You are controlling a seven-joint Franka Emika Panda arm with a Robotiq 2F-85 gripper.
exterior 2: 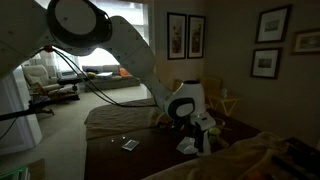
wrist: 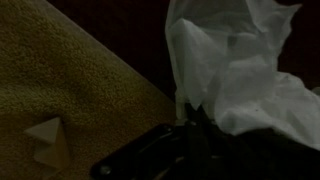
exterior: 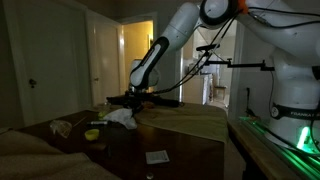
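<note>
A crumpled, thin white sheet (wrist: 230, 65), perhaps plastic or paper, fills the upper right of the wrist view. Its folds gather at the tips of my gripper, which is shut on it. In exterior view 1 the white sheet (exterior: 122, 117) hangs low at the far side of the dark table, just below the gripper (exterior: 132, 103). Exterior view 2 has the sheet (exterior 2: 187, 146) beneath the arm's end; the fingertips there are too dark to make out.
A tan towel (exterior: 190, 120) covers the table's right part. At the left are a small yellow container (exterior: 92, 134) and a brownish cloth (exterior: 45, 158). One pale flat card (exterior: 157, 157) lies nearer the front, with bare tabletop around it.
</note>
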